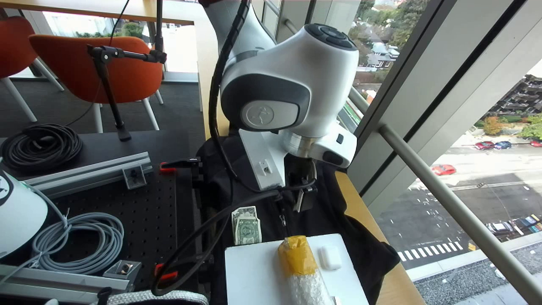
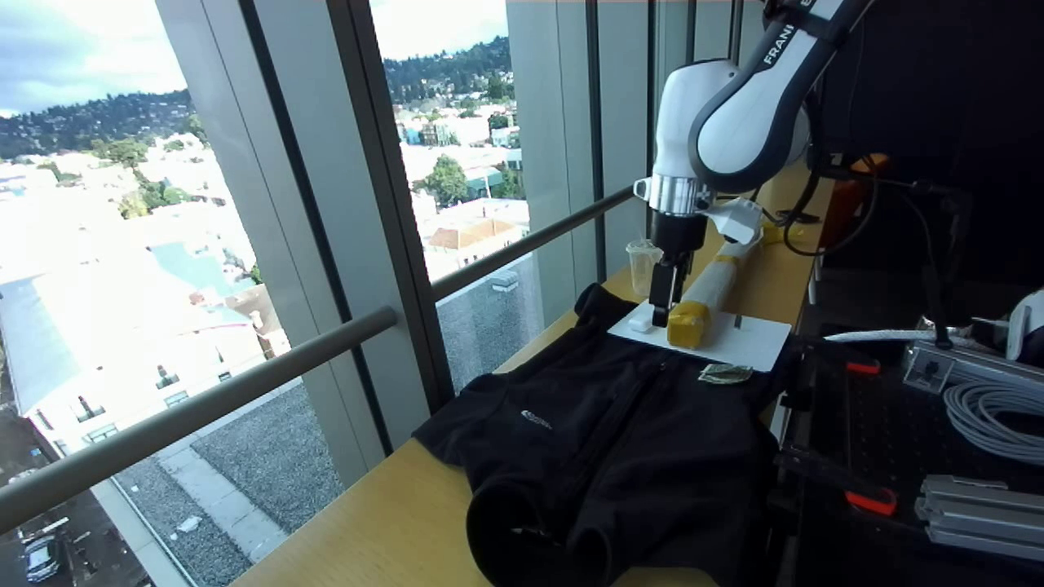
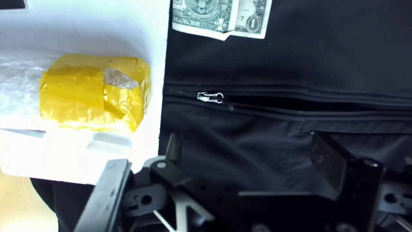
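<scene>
A black jacket (image 2: pixel 626 440) lies spread on the wooden surface, its front zipper partly undone. The silver zipper pull (image 3: pixel 210 97) shows near the edge of the white board in the wrist view, where the zipper line opens to the right. My gripper is open over the jacket, its two fingers wide apart and nothing between them. In that view the pull lies above the gap, toward the left finger (image 3: pixel 174 149). Exterior view 1 has the gripper (image 1: pixel 305 198) low on the window side of the zipper.
A white board (image 1: pixel 249 274) carries a bubble-wrapped roll with yellow tape (image 3: pixel 77 92) and a small white case (image 1: pixel 331 257). Dollar bills (image 1: pixel 247 226) lie on the jacket by the board. A rail (image 2: pixel 294 391) runs along the window; a clear cup (image 2: pixel 643 264) stands beyond the board.
</scene>
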